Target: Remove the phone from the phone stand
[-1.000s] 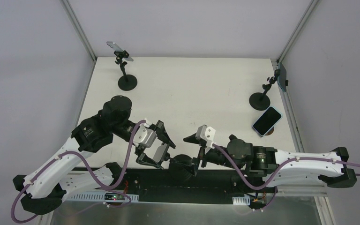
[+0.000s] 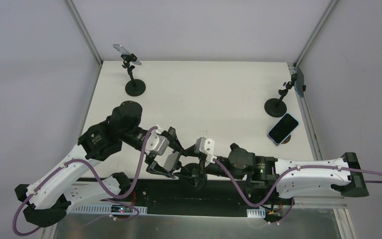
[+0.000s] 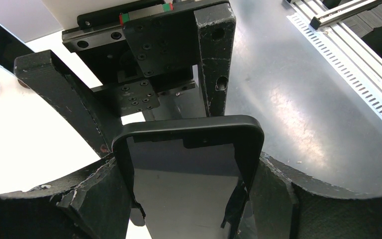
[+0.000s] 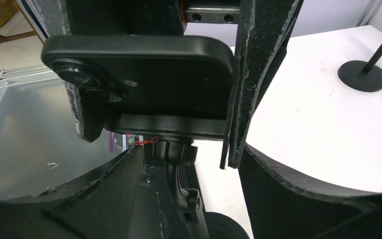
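Observation:
A dark phone (image 2: 171,162) is held on a black stand at the table's front middle, with both grippers around it. In the left wrist view its screen (image 3: 184,189) sits between my left gripper's fingers, which touch or nearly touch its sides. My left gripper (image 2: 161,158) is part open. My right gripper (image 2: 191,164) has come in from the right; in the right wrist view the phone's back (image 4: 154,79) faces it above the stand's neck (image 4: 178,184), with its fingers low on either side. Whether either grips the phone firmly I cannot tell.
Two other stands with phones stand at the back left (image 2: 135,87) and right (image 2: 275,107). A phone (image 2: 283,128) lies at the right side of the white table (image 2: 204,94). The middle and back of the table are otherwise clear.
My right gripper has moved left toward the phone at the front middle. My left gripper shifted slightly rightward.

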